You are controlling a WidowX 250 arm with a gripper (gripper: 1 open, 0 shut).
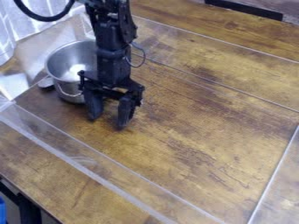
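My gripper (112, 108) hangs low over the wooden table, just in front and right of a steel pot (68, 63) at the upper left. Its black arm rises behind it and hides part of the pot's right side. The fingers point down near the tabletop; I cannot tell whether anything is between them.
The bare wooden table (198, 131) is free to the right and front. A white, crumpled-looking sheet (24, 70) lies left of the pot. Clear edges run along the table's sides, and a dark ledge (251, 9) is at the back right.
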